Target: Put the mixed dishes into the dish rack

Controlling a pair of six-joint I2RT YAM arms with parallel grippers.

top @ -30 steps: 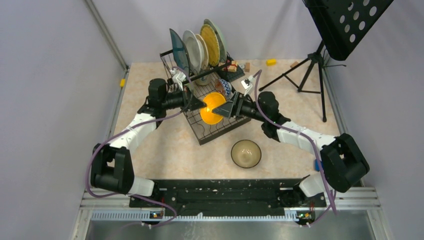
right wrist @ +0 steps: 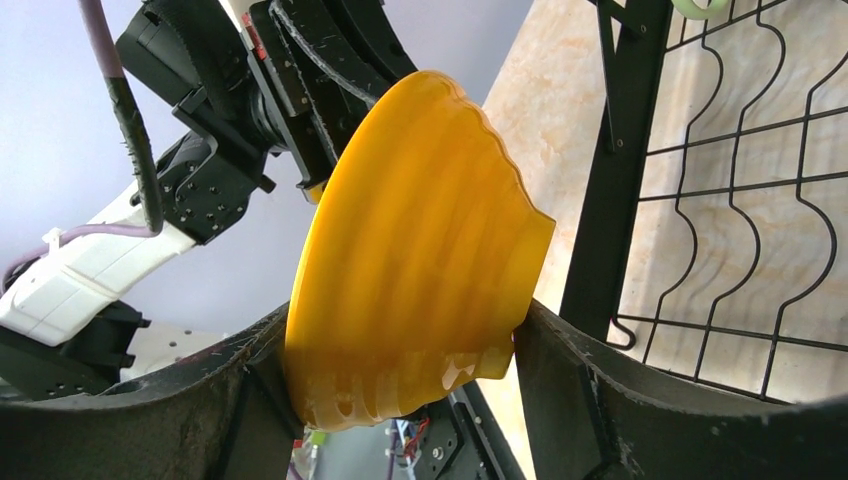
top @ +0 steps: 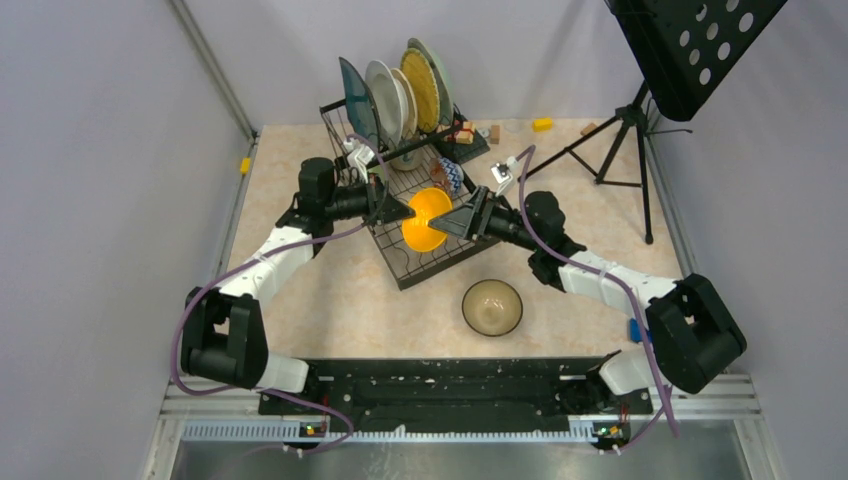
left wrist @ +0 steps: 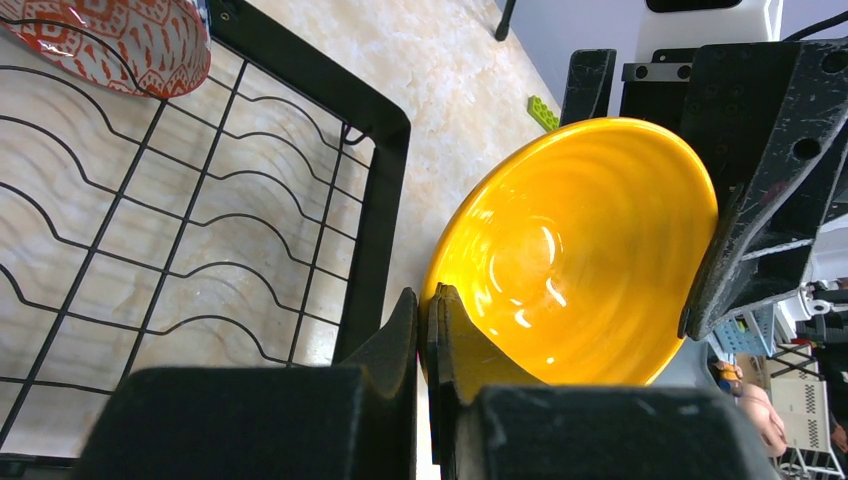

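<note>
A yellow bowl [top: 425, 222] [left wrist: 570, 250] [right wrist: 415, 240] is held on edge above the front of the dish rack [top: 420, 270]. My left gripper [top: 405, 212] is shut on its rim. My right gripper [top: 445, 222] is around the bowl's other side, its fingers at either side of it in the right wrist view; whether they grip is unclear. A patterned red and blue bowl [left wrist: 110, 45] sits in the rack. Plates [top: 385, 100] stand in the rack's back part. A beige bowl [top: 492, 307] lies on the counter in front.
A black stand [top: 640, 160] occupies the back right, with small blocks [top: 543, 124] near the back wall. The counter left of the rack and around the beige bowl is mostly clear.
My right arm and gripper have shifted slightly rightward and down in the top view; the yellow bowl has moved very slightly with them. My left arm is nearly unchanged.
</note>
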